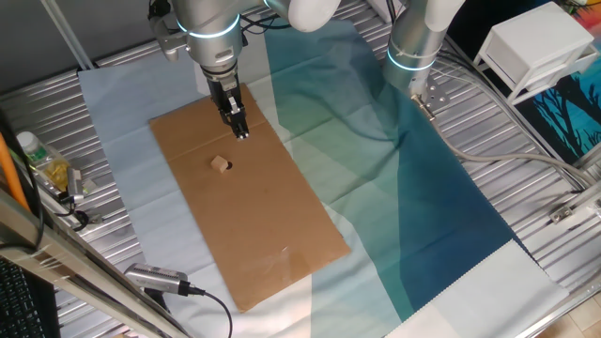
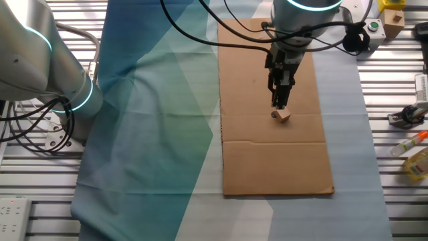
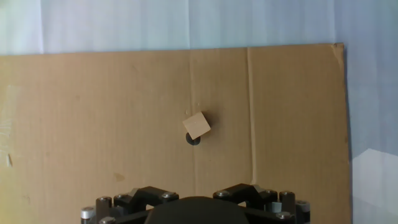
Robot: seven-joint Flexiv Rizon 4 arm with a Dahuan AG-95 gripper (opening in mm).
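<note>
A small light-brown wooden block (image 3: pixel 197 125) rests on the flat cardboard sheet (image 3: pixel 124 93), turned at an angle to its edges. Beside the block, partly covered by it, is a dark round spot (image 3: pixel 193 140); whether it is a hole or a disc is unclear. My gripper (image 1: pixel 241 134) points down above the cardboard, a short way off from the block in exterior view 1. In the wrist view its fingers stand wide apart along the bottom edge, open, with nothing between them. The same block (image 2: pixel 282 116) appears just below the fingertips in exterior view 2.
A blue-green patterned cloth (image 1: pixel 347 141) lies under the cardboard, wrinkled but bare. The base of my arm (image 1: pixel 413 47) stands at the back right. A camera-like device (image 1: pixel 157 278) with a cable sits near the front left. Bottles (image 2: pixel 418 164) lie off the cloth.
</note>
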